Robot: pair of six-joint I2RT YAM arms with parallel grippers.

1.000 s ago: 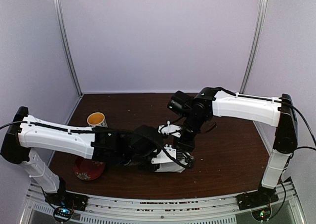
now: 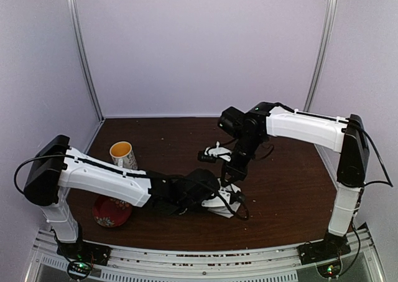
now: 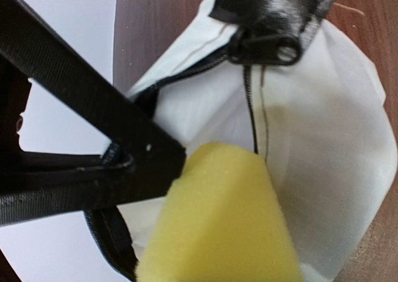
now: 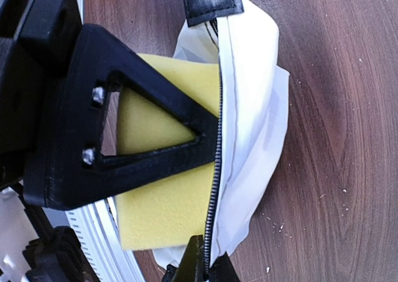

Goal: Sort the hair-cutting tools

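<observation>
A white zip pouch (image 3: 336,132) with a black tab lies on the table, its zipped mouth partly open in the left wrist view. A yellow sponge (image 3: 217,226) reaches into that mouth. My left gripper is shut on the sponge; one black finger lies across it in the right wrist view. At the bottom of that view, my right gripper is shut on the pouch's zipped edge. From above, both grippers meet over the pouch (image 2: 222,211) and mostly hide it; the sponge's far end is inside, out of sight.
A patterned mug (image 2: 124,155), orange inside, stands at the back left. A red flowered dish (image 2: 112,211) sits front left, partly under the left arm. The table (image 2: 286,213) is otherwise clear to the right and at the back.
Over the last second the left arm has reached further right, its elbow now nearer the pouch. My right arm has moved back a little and shifted slightly right.
</observation>
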